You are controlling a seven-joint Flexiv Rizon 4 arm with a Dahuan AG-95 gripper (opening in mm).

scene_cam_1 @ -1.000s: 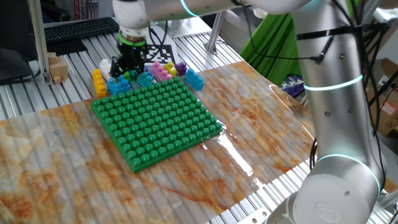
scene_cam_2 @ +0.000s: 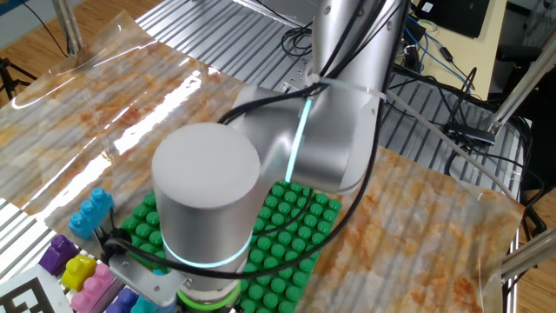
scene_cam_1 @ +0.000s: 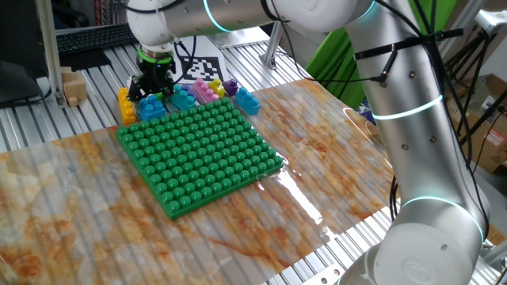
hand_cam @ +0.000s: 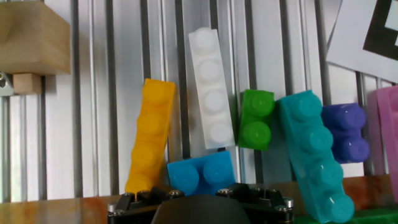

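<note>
My gripper [scene_cam_1: 150, 85] hangs over the row of bricks behind the green baseplate [scene_cam_1: 198, 154]. In the wrist view its two fingers stand wide apart at the bottom edge, the gripper open and holding nothing. Just beyond them lies a short blue brick [hand_cam: 201, 173]. A yellow brick [hand_cam: 151, 134] is to its left. Farther up are a long white brick [hand_cam: 212, 87], a small green brick [hand_cam: 255, 119], a long teal brick [hand_cam: 316, 155] and a purple brick [hand_cam: 346, 132]. A pink brick [hand_cam: 388, 130] is cut off at the right.
Wooden blocks [scene_cam_1: 74, 87] sit at the back left, and a printed marker sheet [scene_cam_1: 207, 70] lies behind the bricks. Another blue brick [scene_cam_1: 247, 100] rests near the baseplate's far right corner. The marbled sheet [scene_cam_1: 71, 206] is bare around the plate.
The arm and gripper have shifted left along the brick row in exterior view 1. The white brick there is now hidden behind the gripper. Bricks and baseplate look unmoved.
</note>
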